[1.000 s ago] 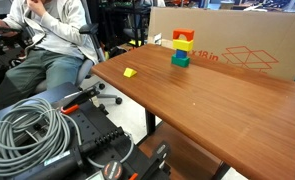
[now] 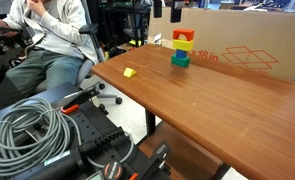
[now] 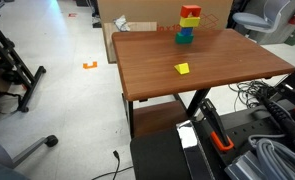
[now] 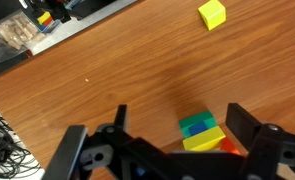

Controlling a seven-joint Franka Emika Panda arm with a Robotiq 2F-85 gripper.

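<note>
A tower of blocks stands upright near the table's back edge: a green block [image 2: 180, 63] at the bottom, then a blue block [image 2: 181, 54], a yellow block [image 2: 183, 45] and a red block [image 2: 184, 35] on top. By itself on the wood lies another yellow block [image 2: 129, 72], also plain in exterior view 2 as the lone yellow block [image 3: 181, 69]. My gripper [image 2: 161, 13] is open above the tower at the top of exterior view 1. In the wrist view the tower shows low between the spread fingers, closer to the right one, which partly covers the red block [image 4: 229, 146].
The wooden table [image 2: 222, 105] is mostly bare. Behind it stands a cardboard sheet [image 2: 237, 45]. Coiled cable [image 2: 29, 140] lies by the robot's base, and a seated person [image 2: 52, 40] is off to the left.
The blocks have not moved.
</note>
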